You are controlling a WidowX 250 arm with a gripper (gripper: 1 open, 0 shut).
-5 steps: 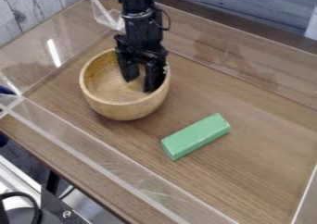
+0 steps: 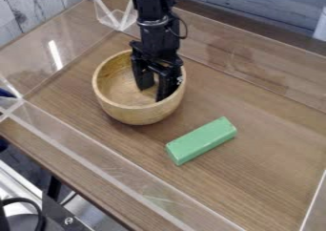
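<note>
A tan round bowl (image 2: 128,102) sits on the wooden table, left of centre. My black gripper (image 2: 158,71) reaches down from the top of the view into the bowl's right side; its fingertips are dark and hard to make out, and I see nothing clearly held. A green rectangular block (image 2: 201,139) lies on the table to the lower right of the bowl, apart from it.
The wooden table (image 2: 261,101) is clear on the right. Black cables (image 2: 26,211) lie at the lower left corner. A clear plastic piece (image 2: 10,103) is at the left edge.
The gripper has shifted a little to the right over the bowl, and the bowl appears slightly moved to the right. The green block has not moved.
</note>
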